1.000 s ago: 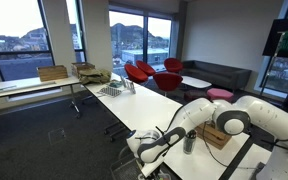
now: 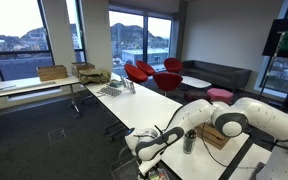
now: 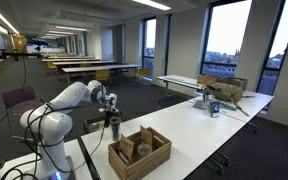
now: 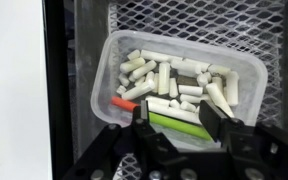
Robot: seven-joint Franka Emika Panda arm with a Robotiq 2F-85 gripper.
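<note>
In the wrist view a clear plastic tub [image 4: 102,85] holds several pieces of chalk, mostly white. Among them lie a long green stick [image 4: 179,125] and a red-orange stick [image 4: 126,104], both along the near side. My gripper stands open above that near side, its dark fingers [image 4: 212,122] apart with the green stick visible between and below them. Nothing is held. In exterior view 2 the gripper [image 3: 109,112] is at the near left edge of the white table, and the tub cannot be made out there.
The tub sits in a dark wire-mesh tray [image 4: 209,18]. To its left is a white table surface [image 4: 14,90]. Farther along the table stand a wooden box [image 3: 139,155] with things in it and a dark cylindrical container [image 2: 189,143].
Over the last second the arm's wrist and gripper have shifted slightly at the table's edge. The rest of the room looks the same.
</note>
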